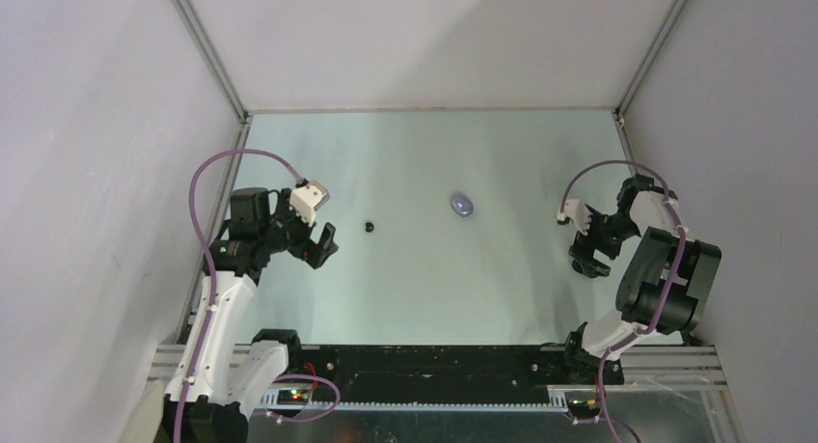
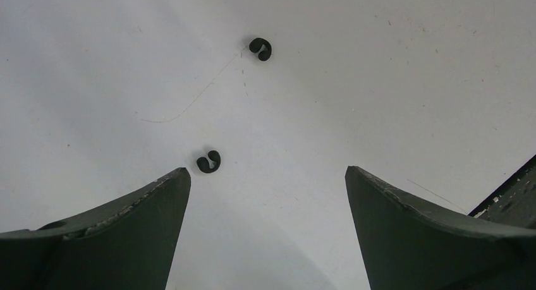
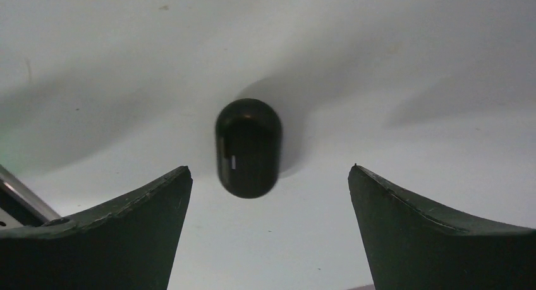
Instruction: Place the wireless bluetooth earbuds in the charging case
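Observation:
Two small black C-shaped earbuds lie apart on the table, a far one (image 2: 261,48) and a nearer one (image 2: 208,162) in the left wrist view. Only one dark earbud spot (image 1: 369,227) shows from the top. My left gripper (image 1: 324,245) hovers left of it, its fingers open and empty. A black pill-shaped case (image 3: 249,150), closed as far as I can see, lies on the table ahead of the parted fingers in the right wrist view. My right gripper (image 1: 588,255) is open over that case, largely covering it from the top, with nothing held.
A glossy lilac oval object (image 1: 462,205) lies near the middle of the table (image 1: 424,289). Bare surface surrounds it. Metal frame rails (image 1: 629,163) and walls bound the sides, and a dark strip (image 1: 434,371) runs along the front edge.

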